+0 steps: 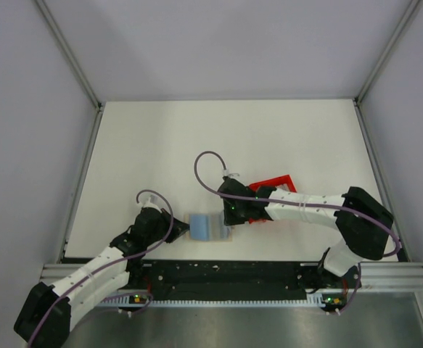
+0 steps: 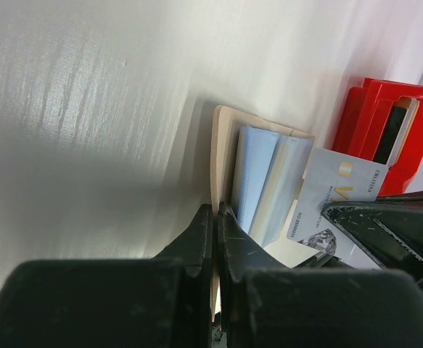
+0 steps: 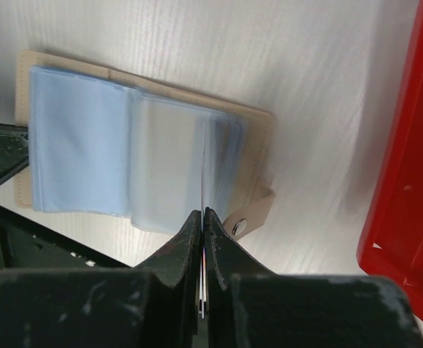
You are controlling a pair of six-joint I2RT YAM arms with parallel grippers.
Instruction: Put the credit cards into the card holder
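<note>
The tan card holder [image 1: 211, 227] lies opened flat near the table's front edge, with a blue sleeve [image 3: 80, 141] and clear sleeves [image 3: 164, 156]. Its left edge is pinched by my left gripper, which is shut on it. A grey credit card [image 2: 336, 190] is held in my right gripper, shut. From the right wrist that card appears edge-on as a thin line, above the right-hand clear sleeve. Whether its lower edge touches the sleeve, I cannot tell.
To the right of the holder stands a red box [image 1: 280, 180]. A dark card and a pale one [image 2: 396, 130] stick up inside it. The holder's snap tab [image 3: 249, 217] projects at its right edge. The table behind is bare.
</note>
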